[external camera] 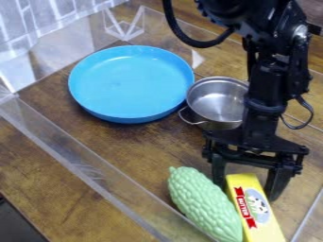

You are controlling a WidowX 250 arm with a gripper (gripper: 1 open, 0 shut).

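The black gripper point(252, 168) hangs at the lower right, its fingers spread over the upper end of a yellow box with a red label point(256, 213). Whether they touch the box is unclear. A green bumpy vegetable toy point(202, 203) lies just left of the box, below the gripper.
A blue plate point(130, 80) is at the upper left. A steel pot point(214, 100) sits behind the arm. Clear plastic edges run along the left and bottom. The wooden surface point(101, 151) is free at the middle left.
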